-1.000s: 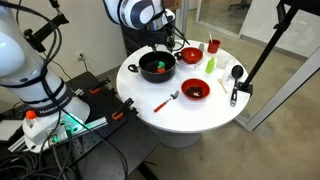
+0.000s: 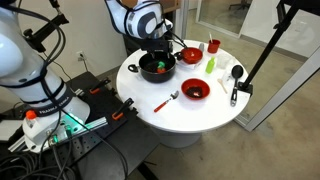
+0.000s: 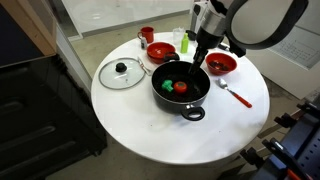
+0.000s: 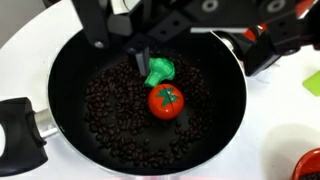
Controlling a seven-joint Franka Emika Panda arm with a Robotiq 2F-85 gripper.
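A black pot [image 2: 156, 82] stands on the white round table. Inside it, dark beans [image 4: 120, 100] cover much of the bottom, with a red toy tomato [image 4: 166, 101] and a green toy broccoli [image 4: 160, 70] lying close together on them. My gripper hangs over the pot, its dark fingers [image 4: 142, 60] spread apart, and nothing shows held between them. From the second exterior side, the gripper is just above the pot's far rim, and the tomato [image 3: 180, 87] and broccoli [image 3: 168, 86] are plain to see.
A red bowl [image 2: 195, 89] and a spoon with a red handle [image 2: 166, 101] lie near the pot. A glass lid [image 3: 122, 73], a red mug [image 3: 147, 36] and a green bottle [image 2: 210, 65] stand around it. The table's front is clear.
The arm has come down, bringing my gripper lower and nearer the pot. The pot and the other tabletop things look unmoved.
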